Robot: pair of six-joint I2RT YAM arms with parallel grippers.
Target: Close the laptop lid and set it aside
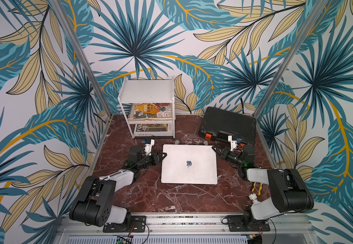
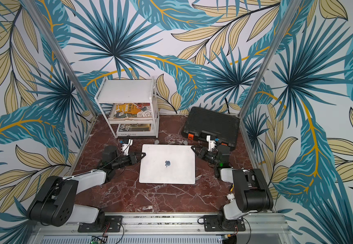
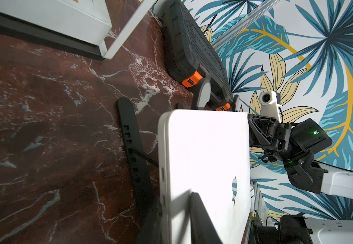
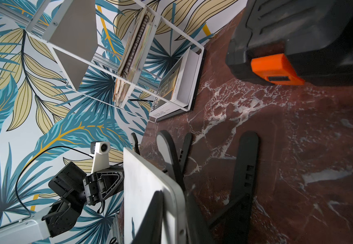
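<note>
The silver laptop (image 1: 189, 172) is closed, lid and logo upward, at the middle of the workspace above a black stand (image 3: 129, 122). My left gripper (image 1: 163, 156) is shut on its left edge, with blurred fingertips over the rim in the left wrist view. My right gripper (image 1: 215, 149) is shut on its right edge toward the back corner, as the right wrist view (image 4: 174, 203) also shows. The stand is mostly hidden under the laptop in the top views.
A white shelf rack (image 1: 145, 87) with books stands at back left. A black case (image 1: 227, 124) lies at back right, close behind the right gripper. Yellow-handled tools (image 1: 257, 189) lie by the right arm's base. The front strip of the marble table (image 1: 188, 197) is clear.
</note>
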